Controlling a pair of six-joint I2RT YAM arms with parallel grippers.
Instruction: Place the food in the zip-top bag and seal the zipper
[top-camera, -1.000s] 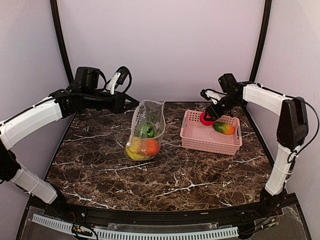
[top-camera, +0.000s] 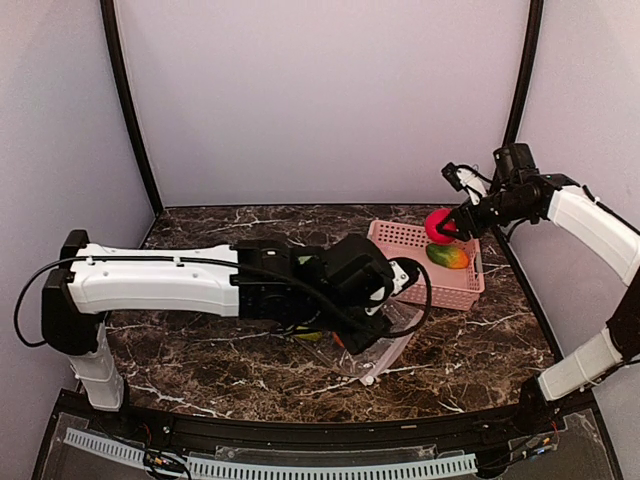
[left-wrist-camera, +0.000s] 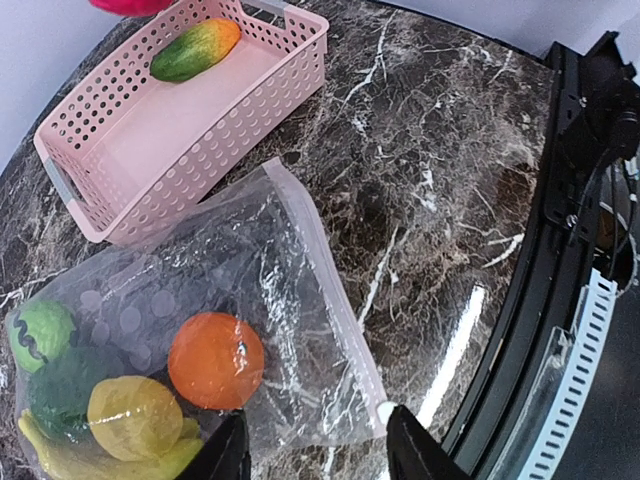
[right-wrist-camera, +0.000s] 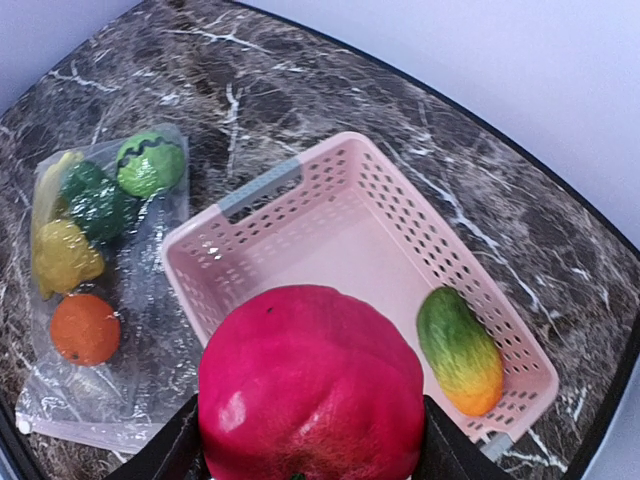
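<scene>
The clear zip top bag (left-wrist-camera: 275, 310) lies flat on its side, its zipper edge (left-wrist-camera: 340, 300) toward the table's front. Inside it show an orange (left-wrist-camera: 216, 360), a yellow fruit (left-wrist-camera: 135, 415), a striped green ball (right-wrist-camera: 152, 165), a dark green item (right-wrist-camera: 97, 200) and part of a banana (left-wrist-camera: 40, 450). My left gripper hangs over the zipper end, open, nothing between its fingers; in the top view its arm hides much of the bag. Above the pink basket (top-camera: 450, 296), my right gripper is shut on a round red fruit (right-wrist-camera: 310, 365).
A green and orange mango (right-wrist-camera: 460, 350) lies in the basket, which stands just beyond the bag at the right. Bare marble table (top-camera: 200, 370) shows at the front left and front right. A wall stands close on the right.
The bag stood upright and has toppled toward the front right. My left arm has swung from the back left to over the bag. The right gripper has lifted the red fruit.
</scene>
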